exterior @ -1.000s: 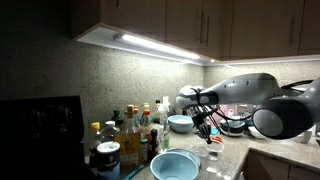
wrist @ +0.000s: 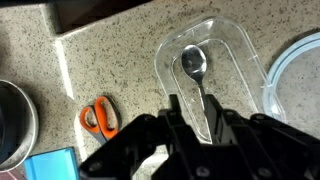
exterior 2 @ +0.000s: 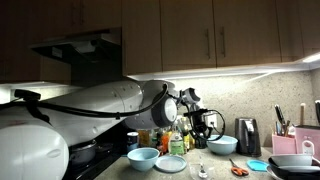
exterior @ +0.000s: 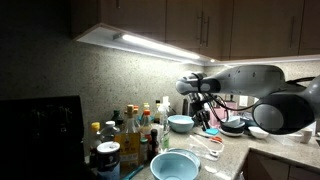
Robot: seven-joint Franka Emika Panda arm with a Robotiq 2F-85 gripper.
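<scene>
A metal spoon lies inside a clear plastic container on the speckled counter. In the wrist view, my gripper is above the container's near side, its two dark fingertips apart and the spoon's handle running down beneath the right one. No object shows held between them. Exterior view 1 has the gripper raised over the counter near the back wall; in exterior view 2 the gripper hangs above the container. Orange-handled scissors rest left of the container.
A dark pan and a blue item lie left of the scissors. To the right is a round pale blue-rimmed plate. Blue bowls and several bottles line the counter. A dark kettle stands behind.
Over the last second my arm has risen and drawn back from the container. It has moved well up from where it was about a second ago.
</scene>
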